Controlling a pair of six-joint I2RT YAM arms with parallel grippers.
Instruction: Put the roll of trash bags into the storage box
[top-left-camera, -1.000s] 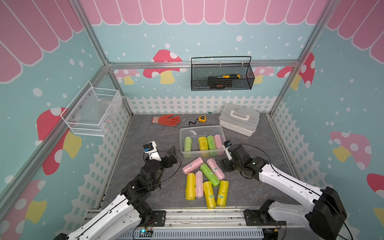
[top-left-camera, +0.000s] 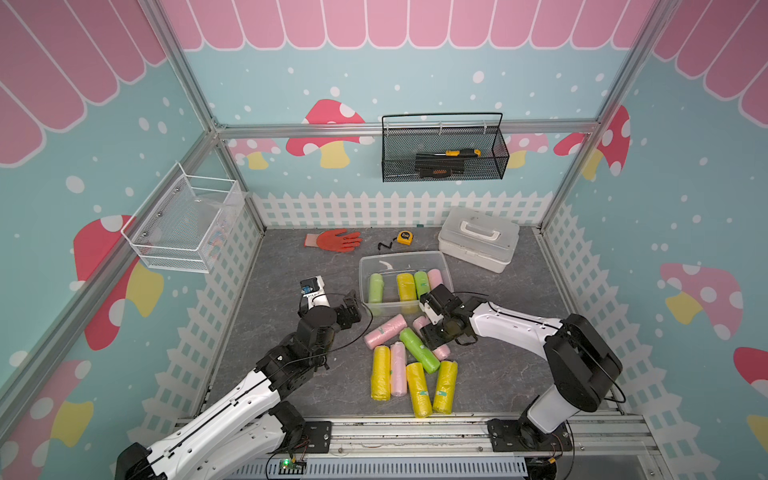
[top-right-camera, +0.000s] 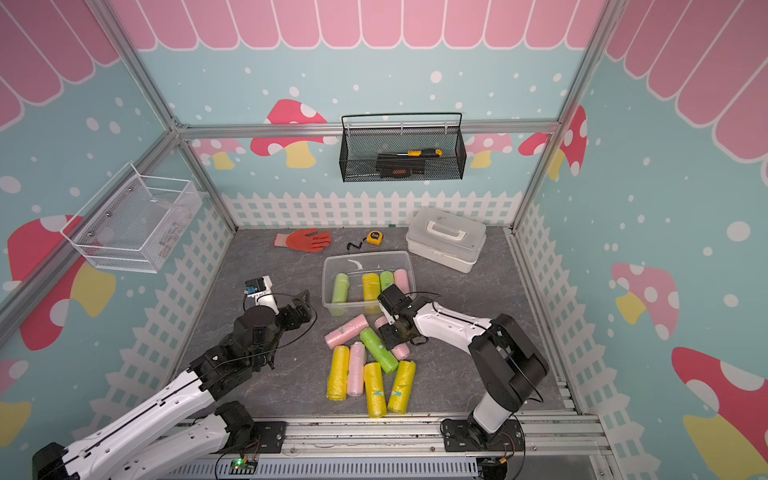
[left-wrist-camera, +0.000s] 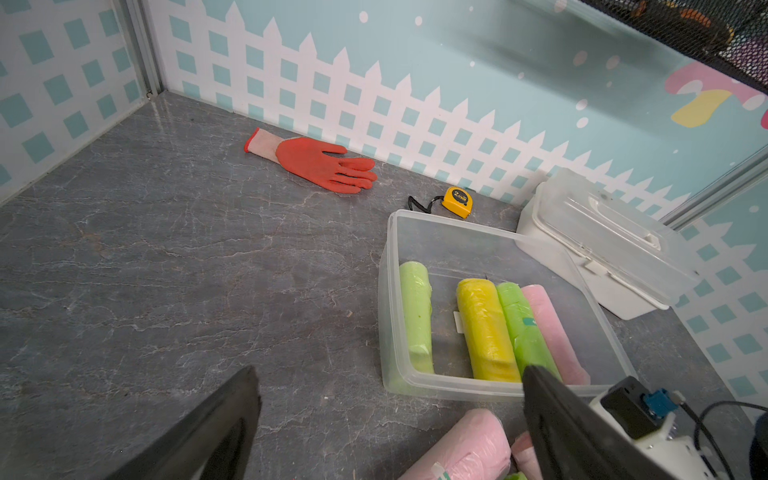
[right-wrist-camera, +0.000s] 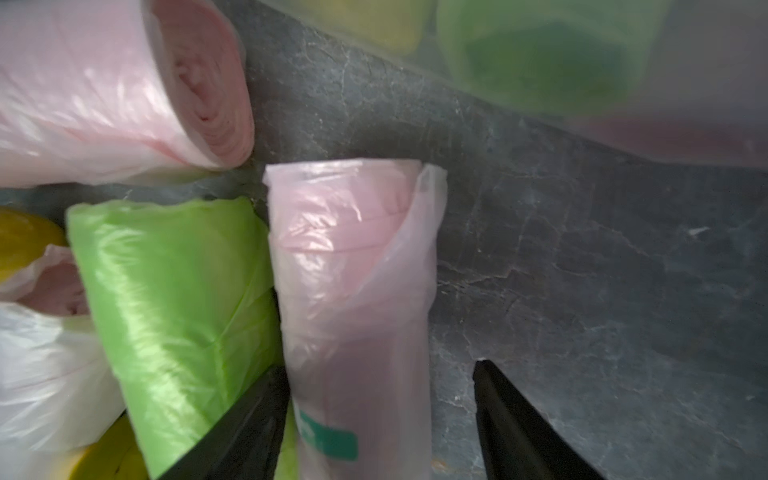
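The clear storage box holds a pale green roll, a yellow roll, a green roll and a pink roll. In front of it, a pink roll lies between the parted fingers of my right gripper, with bare table showing beside the right finger. A green roll lies against its left side, by the left finger. My left gripper hangs open and empty, left of the box.
Another pink roll lies slanted before the box. Several yellow rolls and a pink one lie nearer the front edge. Behind are a glove, tape measure and lidded case. The left table area is bare.
My right gripper has moved left from beside the pink roll to over it. The left arm has shifted slightly right. The rolls look unmoved.
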